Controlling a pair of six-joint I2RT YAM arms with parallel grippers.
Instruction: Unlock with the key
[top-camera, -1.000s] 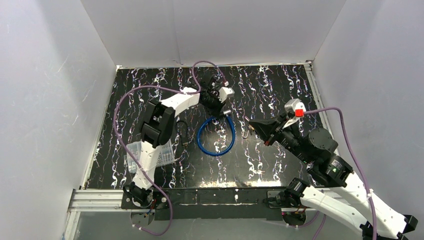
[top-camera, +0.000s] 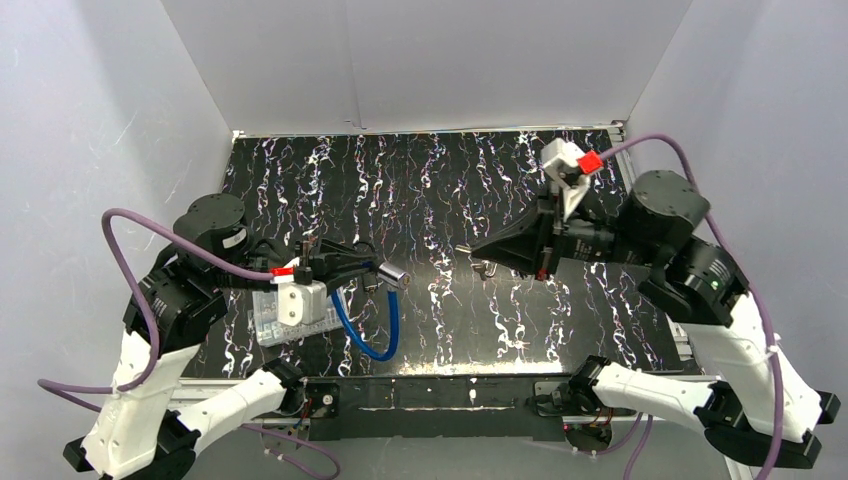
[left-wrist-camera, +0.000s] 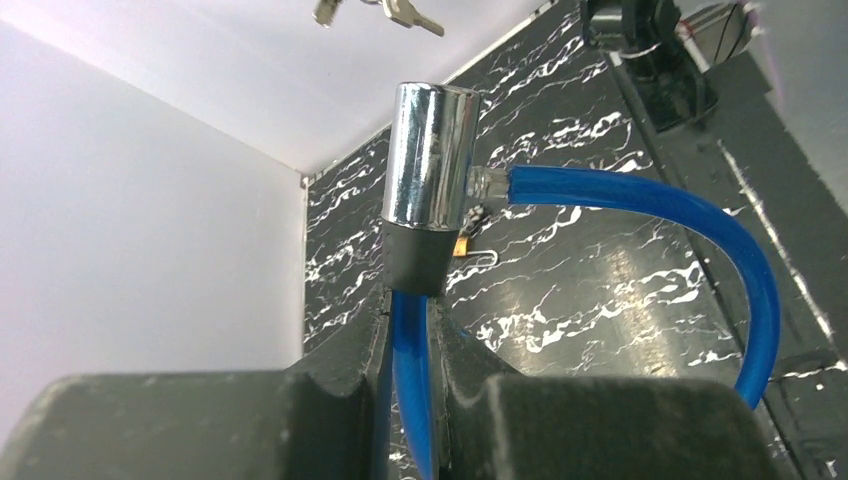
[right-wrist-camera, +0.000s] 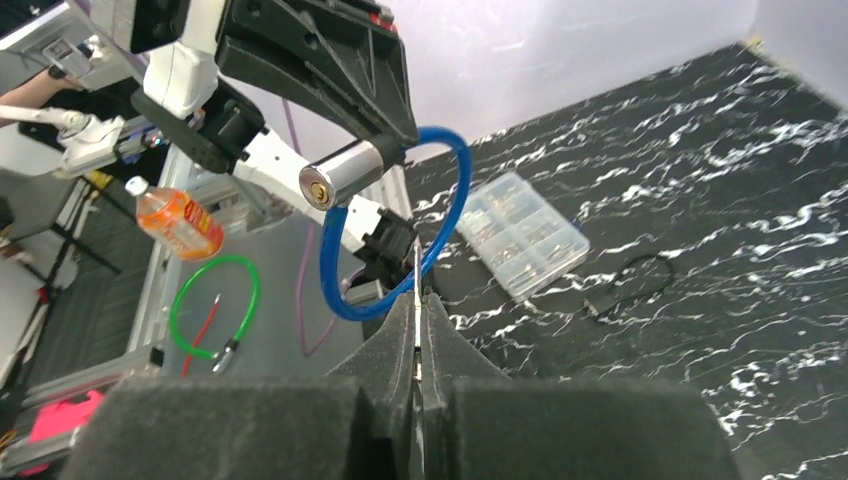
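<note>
In the left wrist view, the blue cable lock with its chrome cylinder (left-wrist-camera: 430, 160) is pinched by my left gripper, and the blue cable (left-wrist-camera: 640, 195) curves off to the side. The keyhole end of that cylinder (right-wrist-camera: 325, 187) faces the right wrist camera. My right gripper is shut on a slim metal key (right-wrist-camera: 418, 270), whose tip (top-camera: 463, 249) points left toward the lock in the top view. A clear gap separates key and lock (top-camera: 393, 275). Both are held above the table.
On the marbled table stands a clear compartment box (right-wrist-camera: 525, 235), with a thin black loop (right-wrist-camera: 640, 285) beside it. A small padlock (top-camera: 484, 269) lies partly hidden under the right gripper. The table's back is free. Off the table are an orange bottle (right-wrist-camera: 180, 220) and a green cable (right-wrist-camera: 257, 300).
My left gripper has lifted the blue lock off the table and swung left and nearer the front.
</note>
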